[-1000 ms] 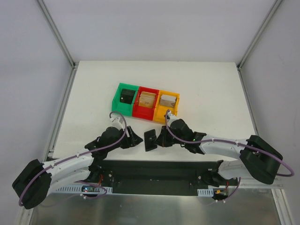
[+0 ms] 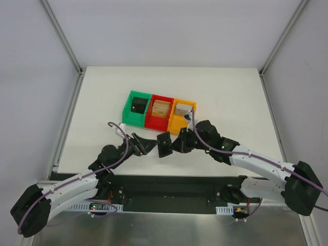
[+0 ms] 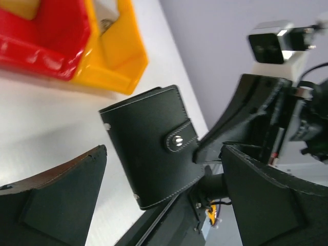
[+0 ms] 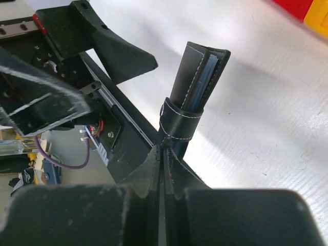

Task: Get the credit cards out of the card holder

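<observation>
The card holder is black with pale stitching and a strap closed by a silver snap. Held off the table, it is gripped near one edge by my right gripper, which is shut on it. A blue edge shows between its two flaps in the right wrist view. To the holder's left in the top view, my left gripper is open and empty, turned towards it. The left gripper's fingers appear beside the holder in the right wrist view, apart from it.
Behind the grippers stand a green bin, a red bin and a yellow bin, side by side, each with something inside. The yellow bin is close to the holder. White table lies bare to the right and far back.
The holder and right gripper have moved towards the bins and look larger, as if higher. My left gripper has turned, its fingers now spread more visibly towards the holder.
</observation>
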